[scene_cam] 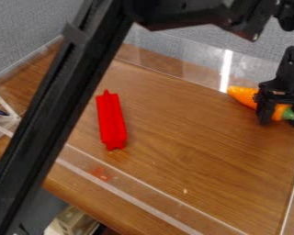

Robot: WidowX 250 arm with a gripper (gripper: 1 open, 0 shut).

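Note:
My black gripper (279,106) is at the right edge, down over an orange carrot (244,95) with a green end that lies near the back of the wooden table. The gripper covers part of the carrot, and I cannot tell whether its fingers are shut on it. A red bar-shaped object (111,120) lies on the left half of the table, apart from the gripper.
The wooden table (175,174) is clear through the middle and front. A clear rim runs along its edges, with a grey wall (217,46) behind. The black arm crosses the left side of the view diagonally. Small items sit beyond the left edge.

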